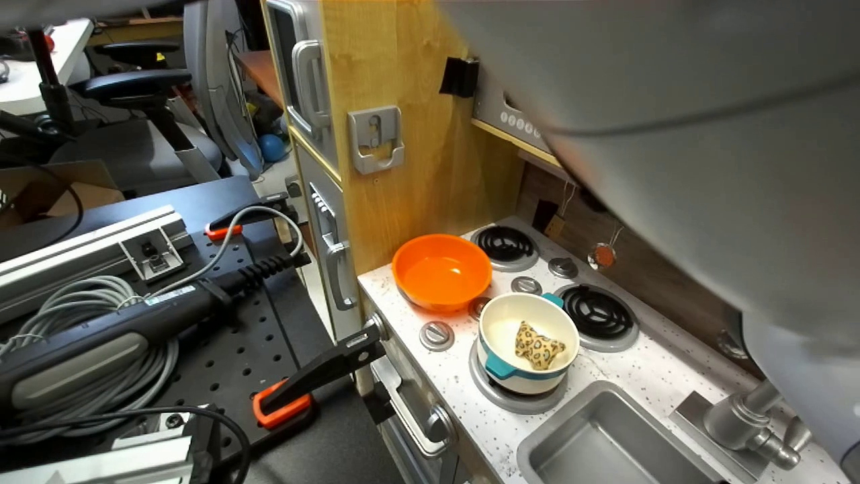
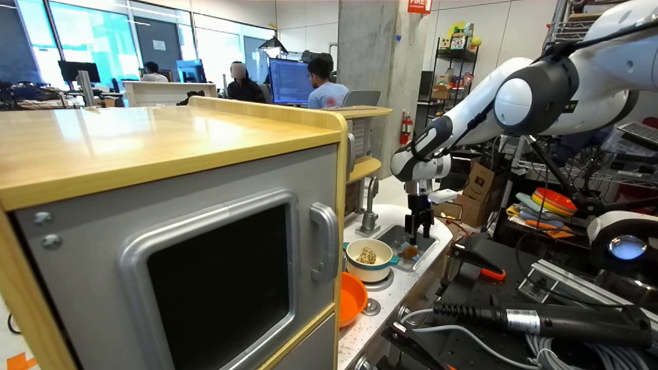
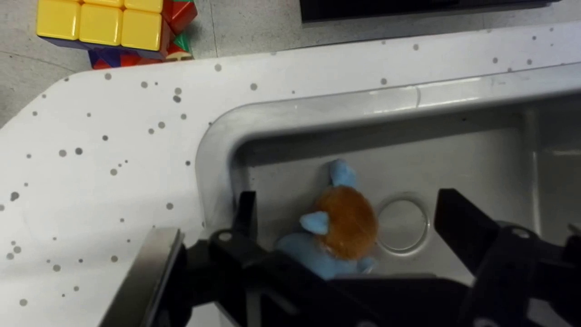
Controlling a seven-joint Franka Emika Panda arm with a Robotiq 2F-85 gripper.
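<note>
In the wrist view a blue plush toy (image 3: 310, 251) with a brown furry head (image 3: 348, 223) lies in the grey sink (image 3: 305, 117). My gripper is open above it, one finger on each side and apart from the toy. Exterior view 2 has the gripper (image 2: 419, 240) pointing down over the sink (image 2: 389, 235). A cream pot (image 1: 504, 318) with teal handles stands on a burner, and inside it rests a leopard-print plush (image 1: 538, 347). To its left on the counter is an orange bowl (image 1: 441, 271).
A faucet (image 1: 742, 427) rises behind the sink. Past the counter's edge, a yellow-faced cube (image 3: 100, 24) appears in the wrist view. Bare speckled counter (image 3: 125, 136) borders the sink. A cluttered black table (image 1: 234, 331) adjoins the counter.
</note>
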